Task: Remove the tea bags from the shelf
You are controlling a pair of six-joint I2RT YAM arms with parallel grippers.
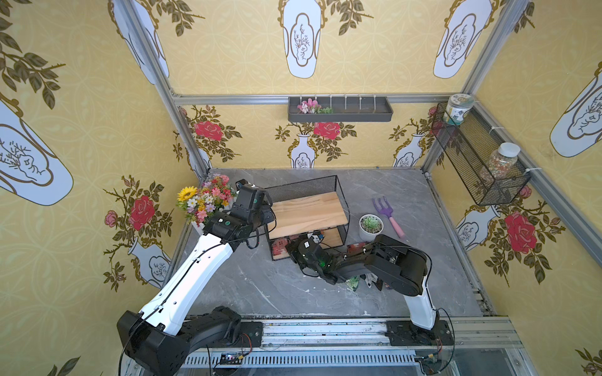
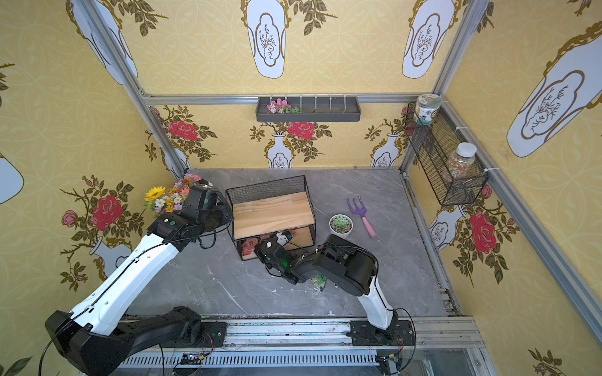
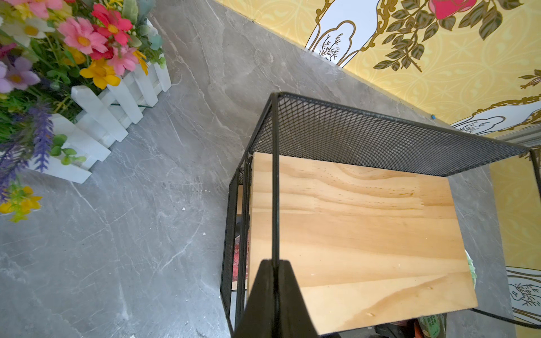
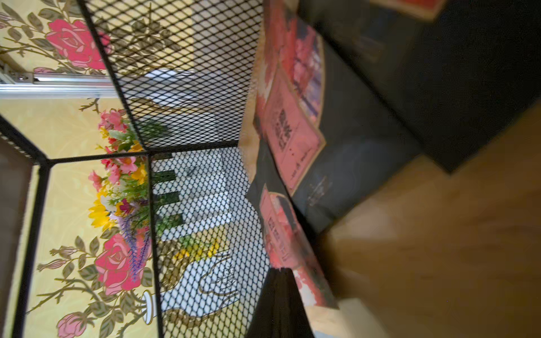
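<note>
The two-tier black mesh shelf [image 1: 305, 213] has an empty wooden top board [image 3: 360, 236]. My left gripper is shut at its top frame at the left end, the thin rail lined up with its fingertips; whether it grasps the rail I cannot tell. On the lower tier, dark tea bags with red labels [image 4: 290, 140] [image 2: 249, 246] lean toward the mesh side. My right gripper is shut inside that tier, its tips beside the nearest tea bag; nothing clearly shows between its fingers.
A flower basket [image 1: 203, 203] stands left of the shelf. A succulent pot [image 1: 370, 223] and a purple-pink fork [image 1: 392, 219] lie to the right. More packets [image 1: 352, 282] lie on the counter by the right arm. The front left counter is clear.
</note>
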